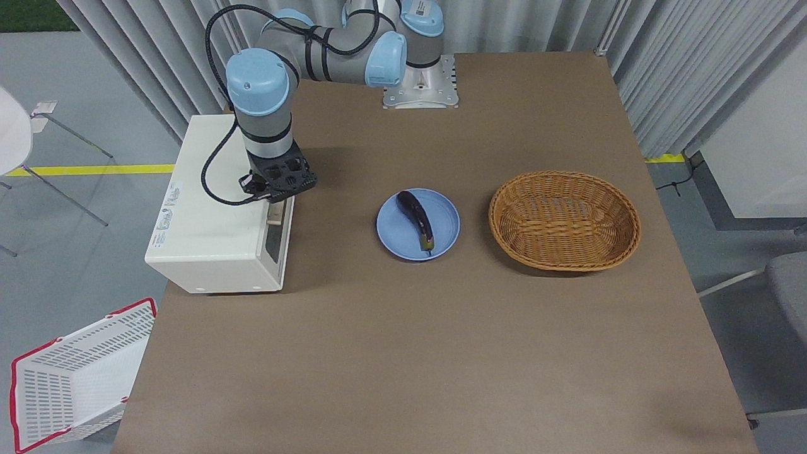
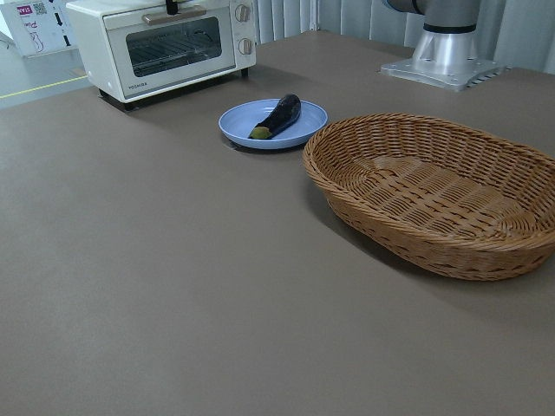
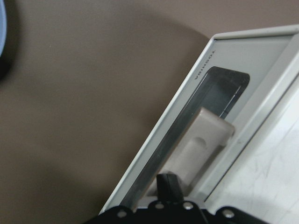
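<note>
A white toaster oven [image 1: 204, 234] stands on the left of the table, its glass door closed in the left view. My gripper is at the oven's door handle [image 2: 186, 15]; in the wrist view its black finger overlaps the pale handle [image 3: 201, 144]. I cannot tell whether it is open, shut or holding the handle. A dark eggplant [image 1: 413, 214] lies on a blue plate [image 1: 393, 231] right of the oven.
A wicker basket [image 1: 563, 219] sits right of the plate on the brown table [image 1: 454, 355]. The table's front half is clear. A white laundry basket [image 1: 75, 378] is on the floor at the left.
</note>
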